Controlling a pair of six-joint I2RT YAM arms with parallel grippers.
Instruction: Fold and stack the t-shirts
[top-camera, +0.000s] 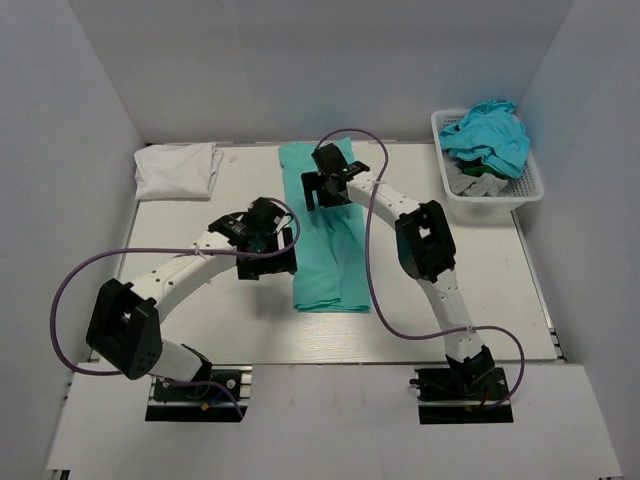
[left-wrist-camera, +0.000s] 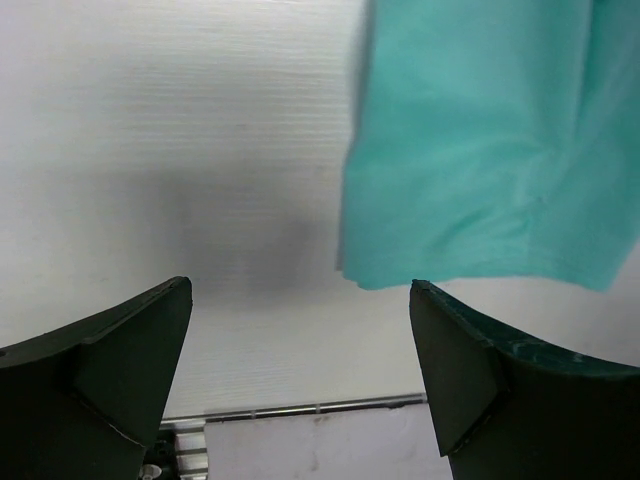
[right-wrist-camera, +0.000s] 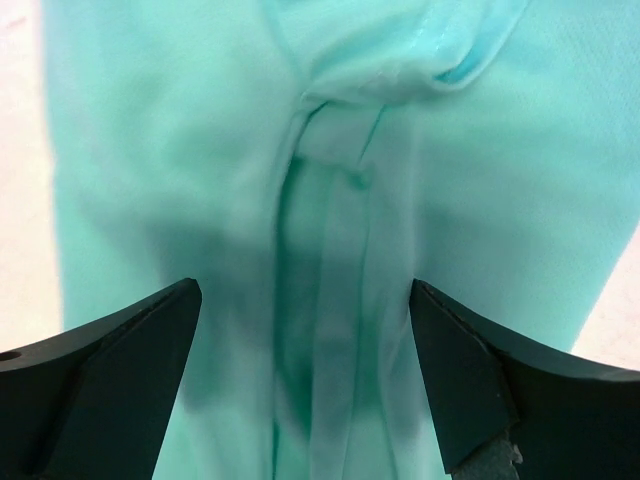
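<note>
A turquoise t-shirt (top-camera: 318, 265) lies in a long narrow strip down the middle of the table, its sides folded inward. Over its upper part hovers my right gripper (top-camera: 327, 191), open; in the right wrist view the cloth's creases (right-wrist-camera: 340, 300) run between the spread fingers, and none of it is gripped. My left gripper (top-camera: 267, 262) stands open just left of the strip. The shirt's lower corner (left-wrist-camera: 375, 255) shows ahead of that gripper in the left wrist view, with bare table between the fingers.
At the back left sits a folded white cloth stack (top-camera: 177, 172). A white basket (top-camera: 487, 204) at the back right holds crumpled turquoise, green and grey clothes. Table on both sides of the shirt is bare.
</note>
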